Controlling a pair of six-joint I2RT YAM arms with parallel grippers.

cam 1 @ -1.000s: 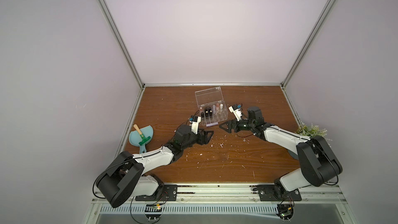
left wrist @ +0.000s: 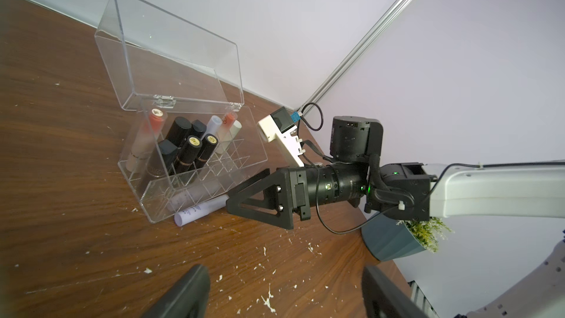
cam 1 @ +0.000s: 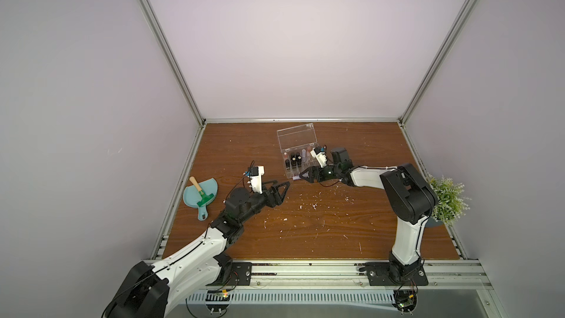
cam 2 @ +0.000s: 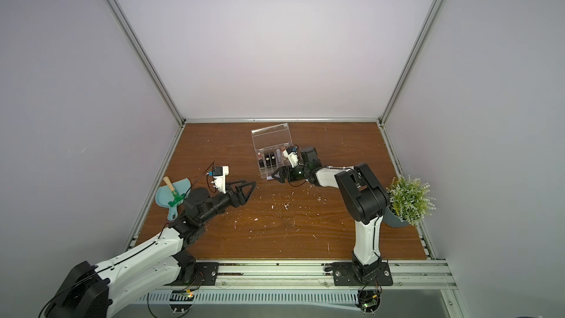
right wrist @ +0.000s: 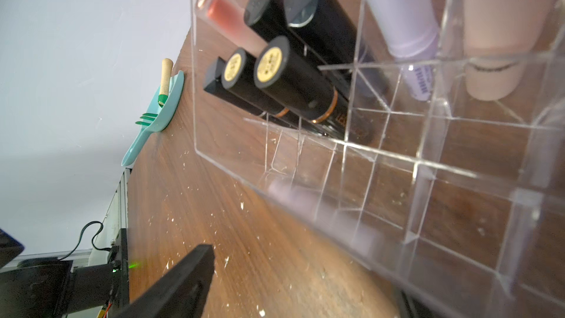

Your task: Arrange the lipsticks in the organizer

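Observation:
A clear organizer [left wrist: 154,207] stands at the back middle with its lid [left wrist: 176,41] raised. Black lipsticks [left wrist: 188,152] and several pink, white and lilac tubes stand in its compartments. One lilac lipstick [left wrist: 201,210] lies on the table along the front wall, its far end hidden behind the right gripper in the left wrist view. My right gripper [cam 1: 303,175] is open at the organizer's front right corner, over that lipstick. My left gripper [cam 1: 286,189] stays in front and to the left, partly open, with empty space between its fingers.
A blue dustpan [cam 1: 189,198] with a green-and-wood hand tool [cam 1: 200,189] lies at the left. At the right edge stands a potted plant [cam 2: 409,200]. Small white scraps dot the otherwise clear table front.
My right gripper has moved left and back to the organizer's front corner. My left gripper has drawn back to the left. The organizer and the loose lilac lipstick look unmoved.

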